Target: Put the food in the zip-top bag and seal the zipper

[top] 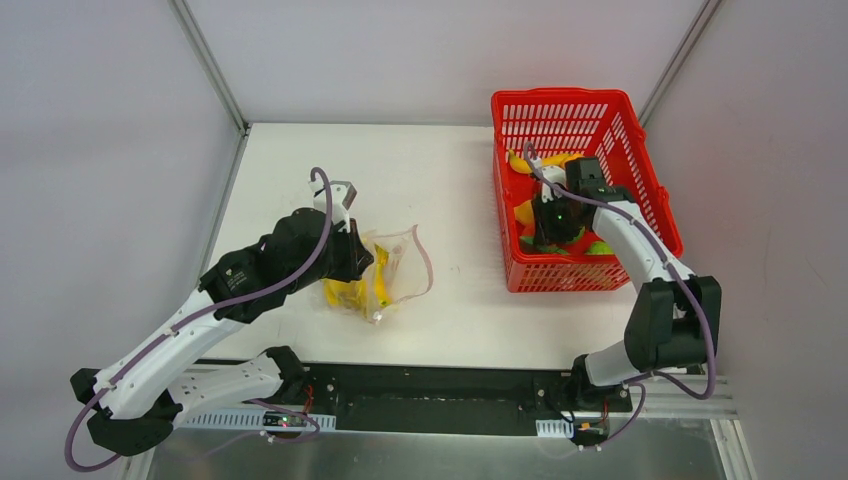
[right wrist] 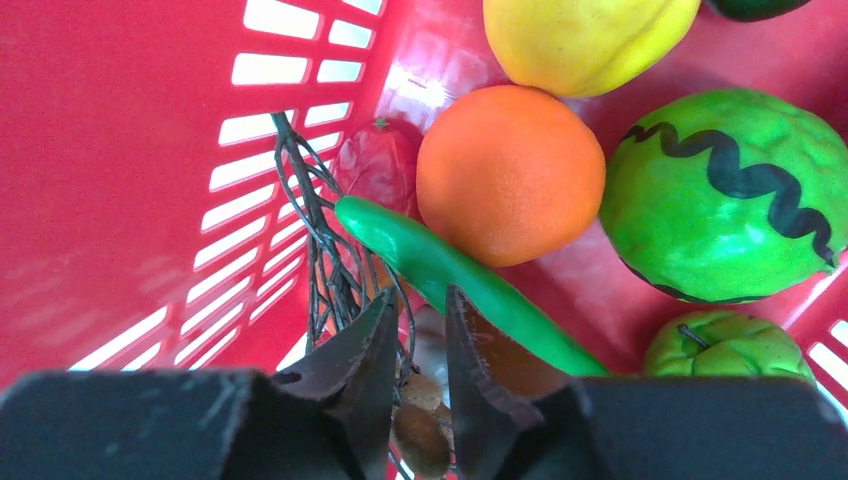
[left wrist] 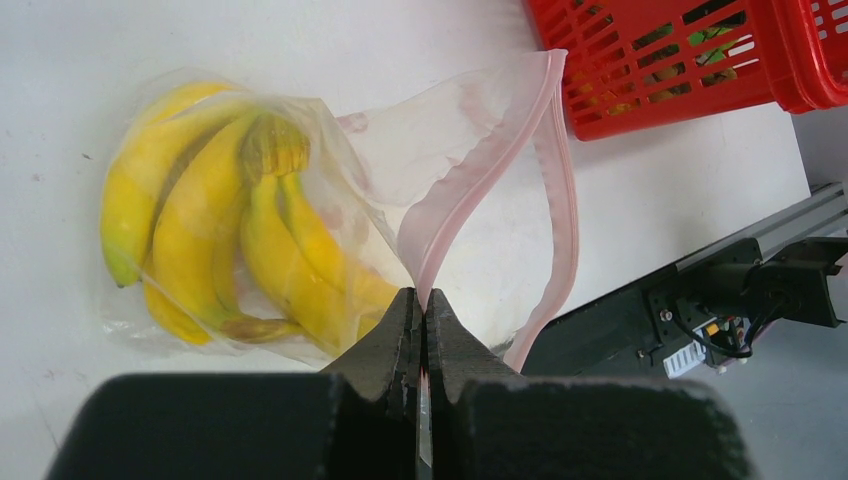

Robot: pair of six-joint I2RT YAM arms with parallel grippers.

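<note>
The clear zip top bag [left wrist: 345, 170] lies on the white table with several yellow bananas [left wrist: 200, 200] inside. Its mouth gapes toward the right, edged by a pink zipper strip [left wrist: 478, 165]. My left gripper is shut on the bag's edge at the zipper strip. Down in the red basket [top: 558, 270], my right gripper is partly open. Dark thin stems [right wrist: 335, 250] and a brown lumpy item [right wrist: 420, 440] show beneath and between its fingers. A long green pepper [right wrist: 470, 285] lies just ahead of the fingertips.
Around the right gripper lie an orange [right wrist: 512, 175], a yellow fruit [right wrist: 590, 40], a green striped melon [right wrist: 730, 200] and a green pepper-like piece [right wrist: 730, 345]. The basket wall [right wrist: 110, 180] rises close on the left. Bare table [top: 460, 200] separates bag and basket.
</note>
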